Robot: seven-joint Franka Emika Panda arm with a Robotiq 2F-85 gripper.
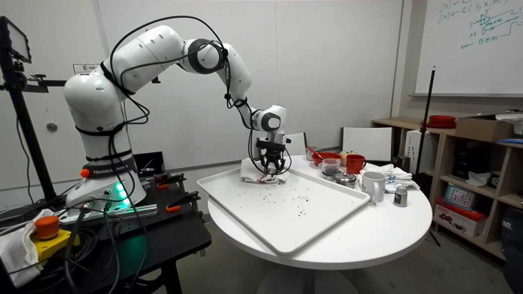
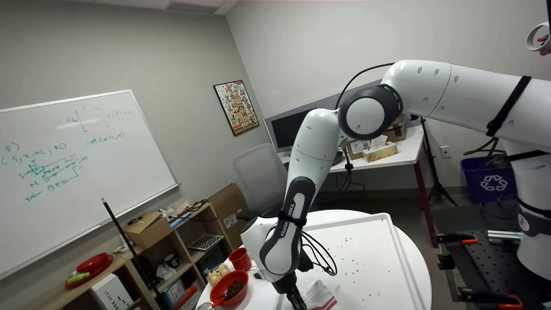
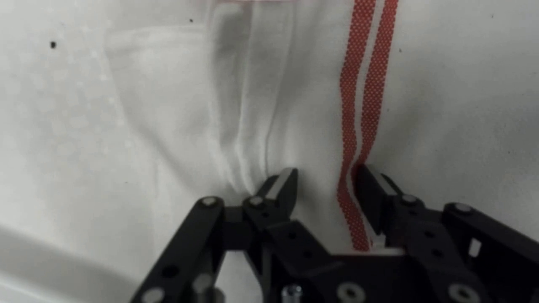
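A white cloth with red stripes (image 3: 361,86) lies on the white tray (image 1: 289,235), at its far-left end in exterior view 1. My gripper is down on this cloth. Its fingers (image 3: 285,189) stand apart, with a gap between them where white fabric and part of the stripe show. Folds gather at the left finger, and the right one presses against the red stripe. In exterior view 2 the cloth (image 2: 320,297) shows only partly beside the gripper, whose tips are cut off at the bottom edge.
Dark crumbs (image 1: 301,199) are scattered over the tray's middle. To the tray's right stand a red bowl (image 2: 232,289), a red mug (image 1: 355,164), a grey mug (image 1: 373,186), a lidded metal pot (image 1: 345,179) and a small shaker (image 1: 400,196). The tray's near part is clear.
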